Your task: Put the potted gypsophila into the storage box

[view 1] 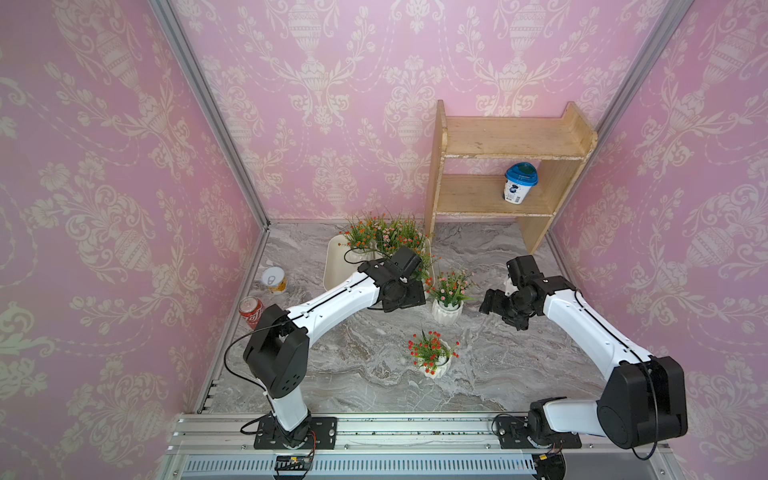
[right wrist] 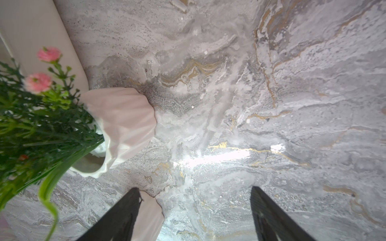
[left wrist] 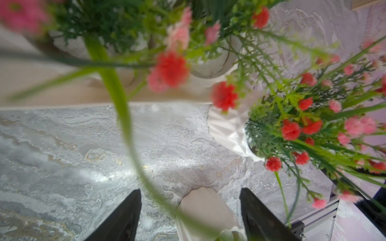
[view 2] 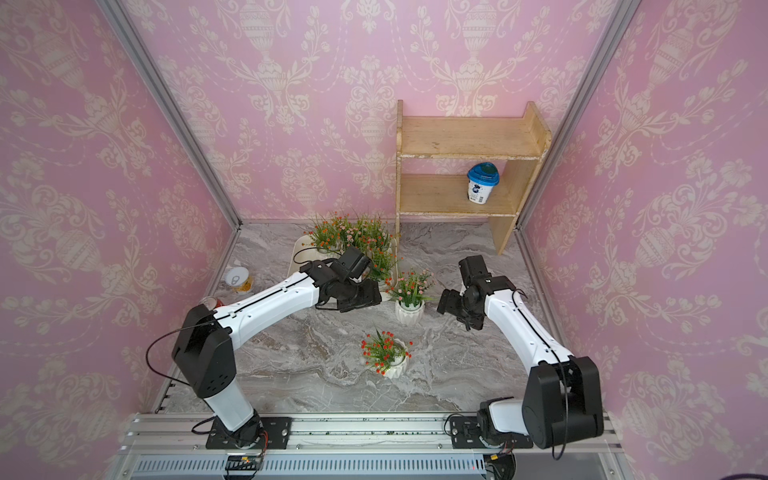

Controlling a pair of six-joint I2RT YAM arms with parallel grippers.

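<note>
Two white potted gypsophila stand on the marble table outside the box: the rear pot (view 1: 446, 312), close by its right front corner, and the front pot (view 1: 438, 369). The cream storage box (view 1: 337, 264) holds several more such pots, partly covered by my left arm. My left gripper (view 1: 409, 300) is open and empty, left of the rear pot; in the left wrist view that pot (left wrist: 227, 130) lies ahead to the right, while the front pot (left wrist: 203, 208) shows beyond the finger gap. To the right of the rear pot (right wrist: 124, 120), my right gripper stands open and empty.
A wooden shelf (view 1: 512, 140) at the back right bears a blue-lidded cup (view 1: 520, 185). At the left are a yellow can (view 1: 273, 280) and a red can (view 1: 250, 310). Bare table lies around the front pot.
</note>
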